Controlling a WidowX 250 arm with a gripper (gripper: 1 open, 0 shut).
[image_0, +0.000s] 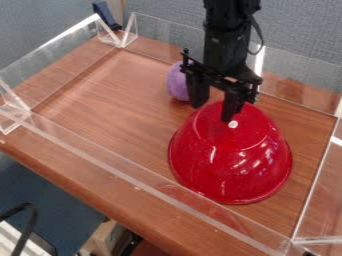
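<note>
My black gripper (214, 92) hangs from the top of the view over the upper part of a large red bowl (227, 160), which sits upside down on the right side of the wooden table. Its two fingers are spread, one to the left and one near the bowl's top. A purple object (178, 82) lies behind the left finger, partly hidden by it; I cannot tell whether they touch.
Clear plastic walls edge the wooden table (107, 100) on several sides. The left half of the tabletop is bare. Below the front edge are a cable and small items on the floor.
</note>
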